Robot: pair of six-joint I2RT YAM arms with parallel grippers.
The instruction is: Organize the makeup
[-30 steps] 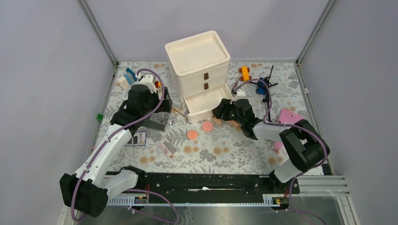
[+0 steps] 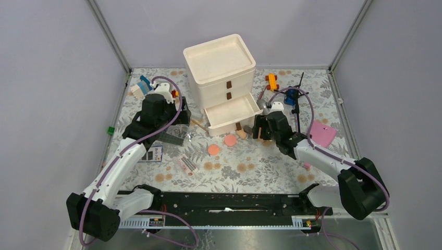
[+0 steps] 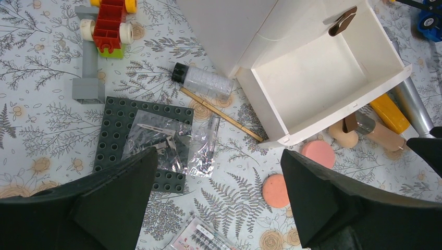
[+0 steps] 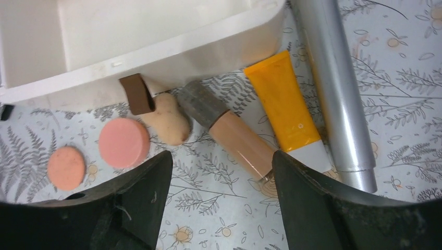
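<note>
The white cabinet (image 2: 219, 65) has its bottom drawer (image 3: 318, 83) pulled out and empty. Below the drawer front lie a foundation tube (image 4: 240, 143), a yellow tube (image 4: 281, 104), a beige sponge (image 4: 169, 122), a silver cylinder (image 4: 333, 94) and two pink discs (image 4: 122, 143). My right gripper hangs open just over the foundation tube's lower end, with nothing seen held. My left gripper is open over the left side, above a bagged item on a dark studded plate (image 3: 112, 125). A clear bottle (image 3: 208, 82) and a wooden stick lie beside the drawer.
Toy blocks (image 3: 109, 28) lie at the back left. A yellow toy (image 2: 272, 80), a black tripod with blue item, and a pink flat object (image 2: 323, 133) occupy the right. The table's front middle (image 2: 240, 177) is fairly clear.
My right arm has shifted rightward, the gripper moving from in front of the drawer's middle toward its right end. The left arm stays still.
</note>
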